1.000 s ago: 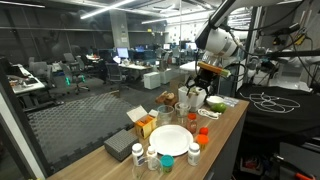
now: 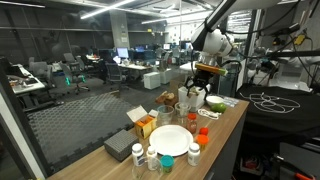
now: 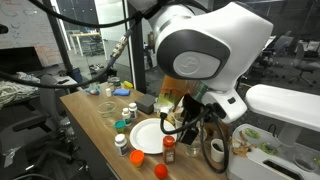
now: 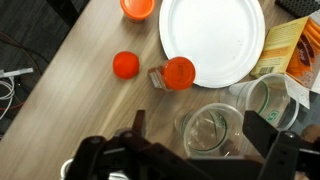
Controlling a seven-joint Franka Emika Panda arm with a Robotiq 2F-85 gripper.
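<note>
My gripper is open, its dark fingers set wide apart and nothing held between them. In the wrist view a clear glass cup (image 4: 213, 130) is below the fingers, between the fingers and nearer the right one. A second clear container (image 4: 266, 97) lies close by at the right. Just beyond the fingers is a spice jar with an orange-red lid (image 4: 179, 73). A small round red object (image 4: 126, 65) rests to its left. The white plate (image 4: 212, 38) is farther up, empty.
An orange carton (image 2: 144, 125) and a dark grey box (image 2: 118, 145) stand behind the plate. Several small bottles, one a white bottle (image 2: 194, 154), line the near end of the table. Bare wood (image 4: 60, 110) shows at the left of the wrist view.
</note>
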